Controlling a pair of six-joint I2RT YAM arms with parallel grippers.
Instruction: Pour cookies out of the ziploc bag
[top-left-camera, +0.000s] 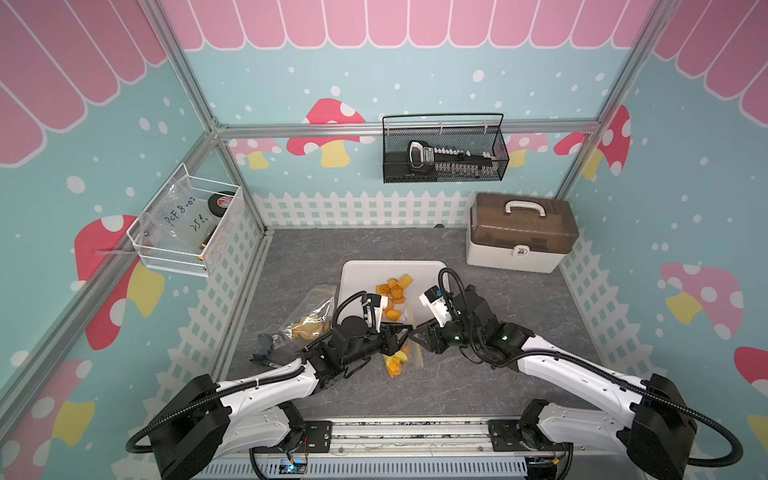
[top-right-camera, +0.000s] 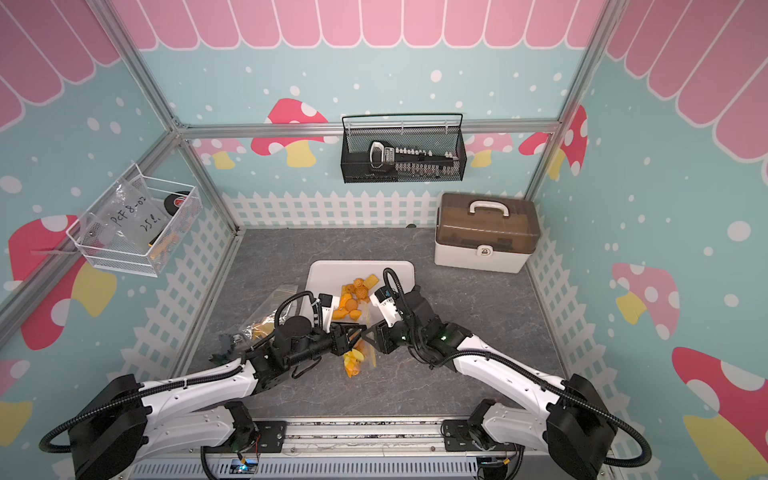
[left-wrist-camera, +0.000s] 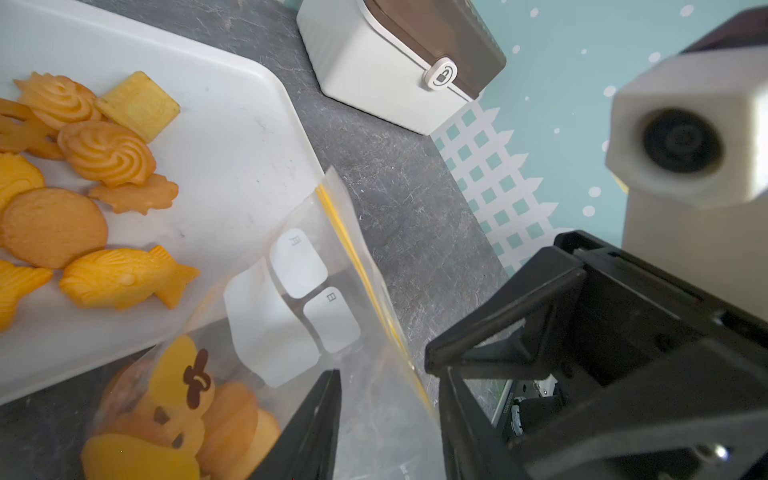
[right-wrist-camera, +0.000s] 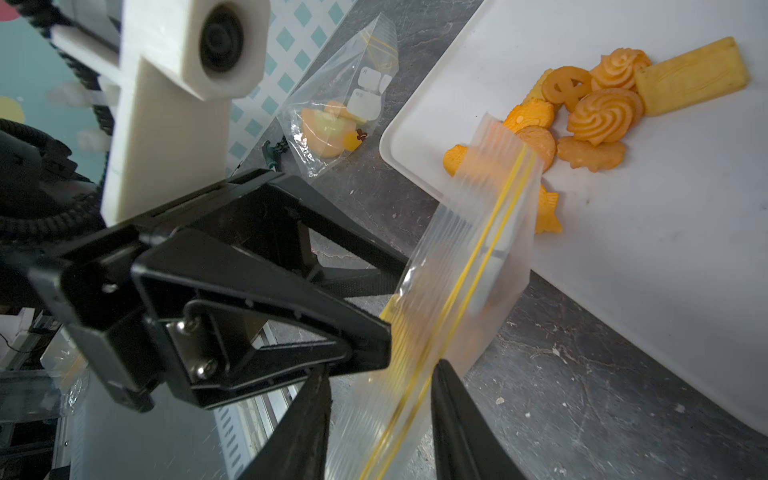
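Note:
A clear ziploc bag (left-wrist-camera: 360, 376) with a yellow zip strip and cookies (left-wrist-camera: 172, 424) in its bottom rests on the table between my two arms, by the front edge of the white tray (left-wrist-camera: 232, 72). In the left wrist view my left gripper has its fingers apart, with the bag's clear film showing between them. The right wrist view shows my right gripper, fingers also apart, and the zip edge of the bag (right-wrist-camera: 460, 296) running through the gap. Whether either touches the film is unclear. Both arms cover part of the bag in the top views.
Loose cookies (right-wrist-camera: 604, 116) lie on the tray. A second clear bag holding cookies (top-left-camera: 308, 324) rests on the table left of it. At the back right stands a brown-lidded box (top-left-camera: 521, 228). The table's right side is mostly clear.

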